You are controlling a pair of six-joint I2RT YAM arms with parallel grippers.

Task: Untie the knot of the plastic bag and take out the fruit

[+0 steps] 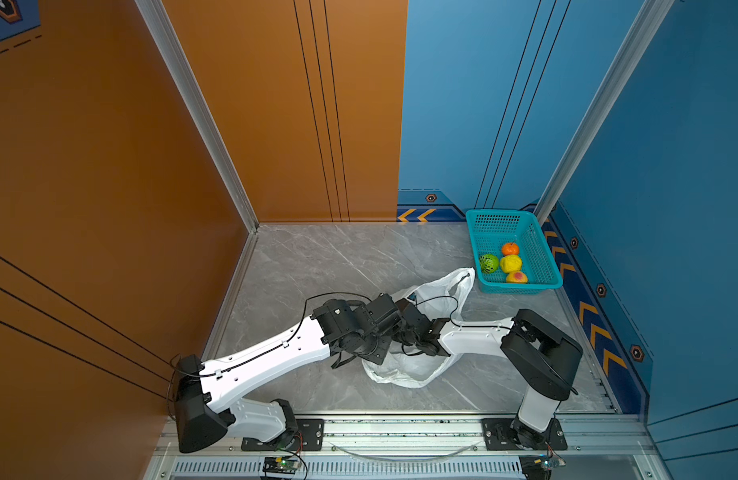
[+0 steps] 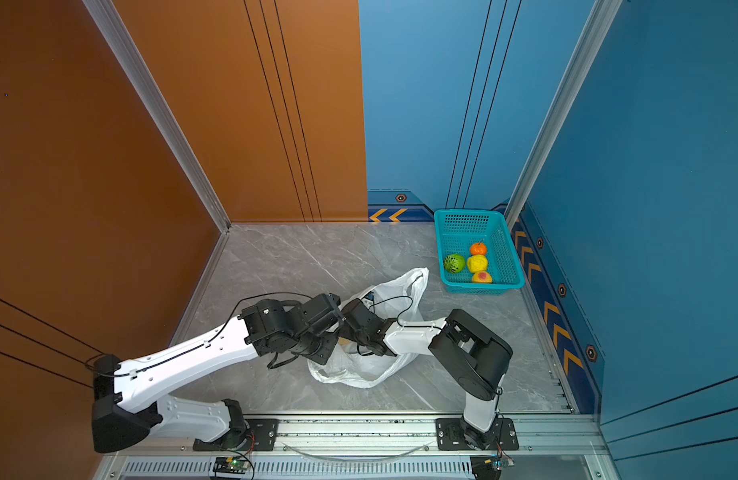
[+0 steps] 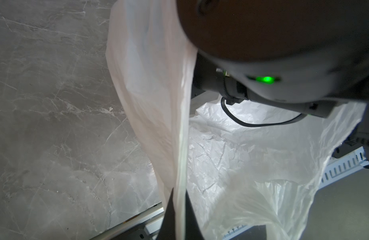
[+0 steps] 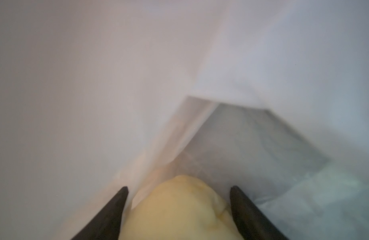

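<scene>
The white plastic bag [image 1: 417,372] lies open on the grey table beneath both grippers. My left gripper is shut on an upright fold of its film, seen in the left wrist view. My right gripper reaches into the bag, its blurred fingers standing either side of a pale yellow fruit [image 4: 180,208], part open; contact on both sides is unclear. The top views hide both fingertips behind the wrists.
A teal basket [image 1: 481,228] at the back right holds several fruits: orange, green, yellow and peach-coloured. The back left of the grey table [image 1: 321,252] is clear. A metal rail [image 1: 385,428] runs along the front.
</scene>
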